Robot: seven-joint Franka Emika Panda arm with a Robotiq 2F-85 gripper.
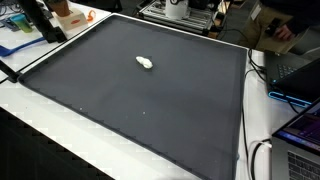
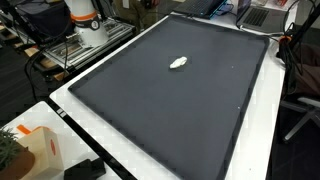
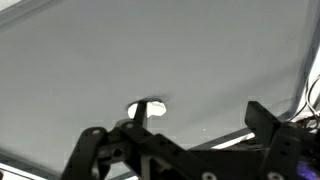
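Note:
A small white object (image 1: pixel 144 62), with an uneven, crumpled outline, lies on the dark grey board in exterior view 1. The same white object (image 2: pixel 178 62) shows toward the far part of the board in exterior view 2. In the wrist view my gripper stands open, its two black fingers wide apart with nothing between them. One finger overlaps the white object (image 3: pixel 157 108) and hides part of it. How high the gripper is above the board is hard to tell. Neither exterior view shows the gripper clearly.
The dark grey board (image 1: pixel 150 110) is otherwise bare, with wide free room. A laptop (image 1: pixel 300 160) and cables lie along its right side in exterior view 1. The arm's white base with orange bands (image 2: pixel 85 22) stands beyond the board's left edge in exterior view 2.

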